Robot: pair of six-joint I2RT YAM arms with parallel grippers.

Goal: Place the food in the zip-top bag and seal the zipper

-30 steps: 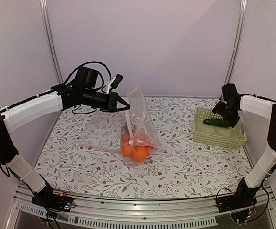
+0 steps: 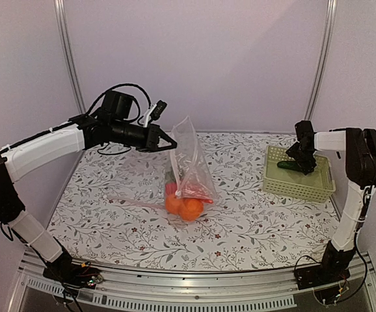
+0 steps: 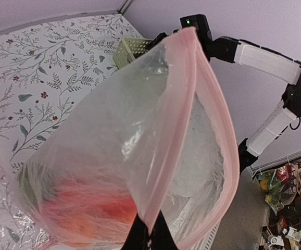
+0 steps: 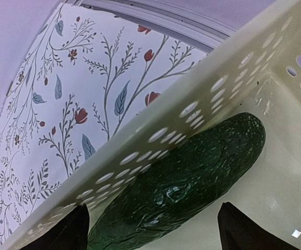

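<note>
My left gripper point(image 2: 173, 147) is shut on the rim of the clear zip top bag point(image 3: 103, 135), holding its pink-edged mouth up and spread apart. Through the film show orange round food point(image 2: 190, 209) and something red point(image 2: 170, 188). A dark green cucumber point(image 4: 192, 172) lies along the wall of the pale green basket point(image 2: 298, 190). Down in that basket, my right gripper stands open over the cucumber, one finger point(image 4: 70, 232) near its lower-left end and the other on its right side. A gap shows between the right finger and the cucumber.
The perforated basket wall point(image 4: 155, 125) rises close beside the cucumber and the right gripper. Between bag and basket the flower-patterned table point(image 2: 240, 227) is bare. Walls stand behind and at both sides.
My right gripper has moved left and lower into the basket, over the cucumber. The left arm, bag and basket look the same as before.
</note>
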